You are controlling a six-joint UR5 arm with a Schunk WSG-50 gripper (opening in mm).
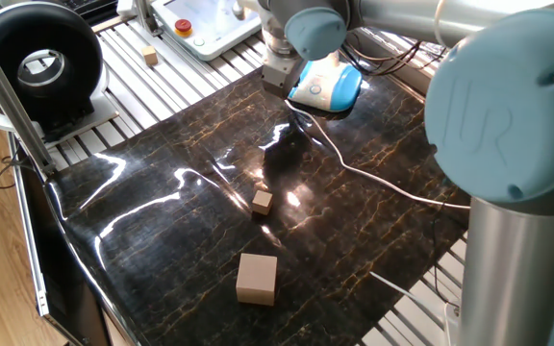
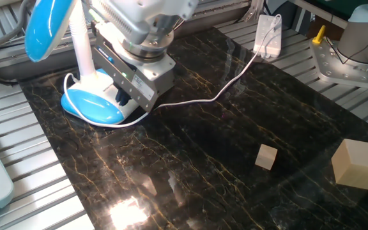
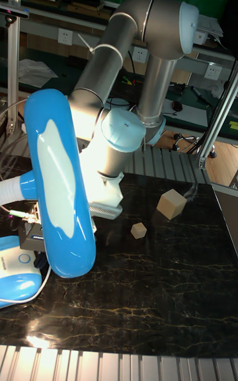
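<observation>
Low at the back of the dark marbled board, my gripper [image 1: 279, 85] hangs beside the blue and white base [image 1: 331, 88] of a desk lamp. In exterior view 2 the gripper's dark body [image 2: 133, 80] overlaps that lamp base [image 2: 93, 105], and its fingertips are too hidden to show whether they are open or touch it. A small wooden cube [image 1: 262, 202] and a larger wooden cube [image 1: 257, 279] rest on the board, apart from each other and well away from the gripper. The blue lamp head [image 3: 60, 183] covers much of the gripper in exterior view 3.
A white cable [image 2: 213, 99] crosses the board to a power strip [image 2: 268, 37]. On the slatted table stand a control tablet [image 1: 208, 27], another small wooden block [image 1: 149, 56] and a black ring-shaped device [image 1: 37, 72]. Open board surrounds both cubes.
</observation>
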